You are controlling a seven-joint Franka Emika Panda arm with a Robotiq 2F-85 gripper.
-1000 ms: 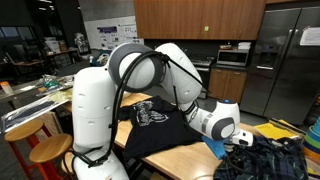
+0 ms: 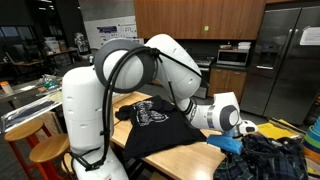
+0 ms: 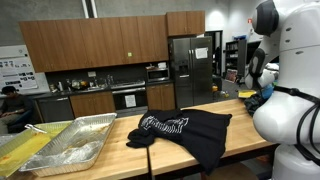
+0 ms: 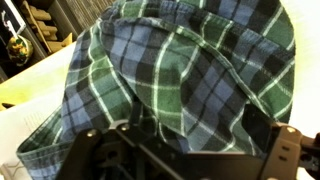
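A green, navy and white plaid cloth [image 4: 150, 70] lies crumpled and fills most of the wrist view. In exterior view 1 it appears as a dark heap [image 2: 268, 158] at the table's right end. My gripper stands open over it, one dark finger on either side. Cloth shows in the gap, though whether the fingertips touch it I cannot tell. From exterior view 1, the gripper [image 2: 232, 145] is at the heap's left edge, its fingertips hard to make out. A black garment with white print [image 2: 155, 118] is spread on the wooden table [image 2: 180, 160].
Foil trays [image 3: 75, 140] stand at the left in exterior view 2. Wooden-topped stools [image 2: 48, 148] with red legs are beside the table in exterior view 1. Bare wood [image 3: 120, 160] shows around the black garment. Something yellow [image 2: 275, 130] is behind the plaid heap.
The wrist has turned and shifted slightly right in exterior view 1, with the hand now a little higher over the plaid heap. The black garment has not moved.
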